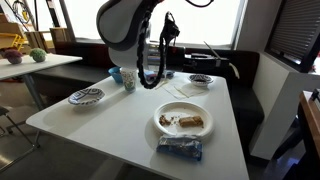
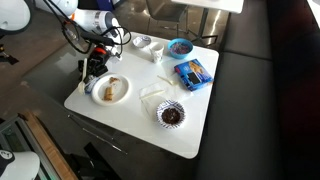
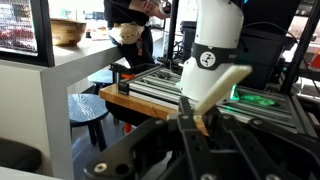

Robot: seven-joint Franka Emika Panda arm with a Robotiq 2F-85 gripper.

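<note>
In the wrist view my gripper is shut on a pale, cream-coloured elongated object [image 3: 222,90], which sticks out beyond the dark fingers toward the upper right. What exactly this object is I cannot tell. Beyond it stands a white robot base [image 3: 215,45], with open space between. The arm [image 2: 97,42] hangs over the table's left end in the second exterior view, near a white plate [image 2: 118,97]. Brown food pieces [image 1: 190,121] lie on that plate. Only part of the white arm [image 1: 120,20] shows in the first exterior view.
A silver-blue wrapper [image 1: 180,146] lies just in front of the plate. Two patterned bowls [image 1: 87,96] [image 2: 171,114], a blue bowl [image 2: 181,47], a mug [image 2: 157,49] and a blue packet [image 2: 193,73] stand elsewhere on the white table [image 1: 105,125]. Much of its near left part is bare.
</note>
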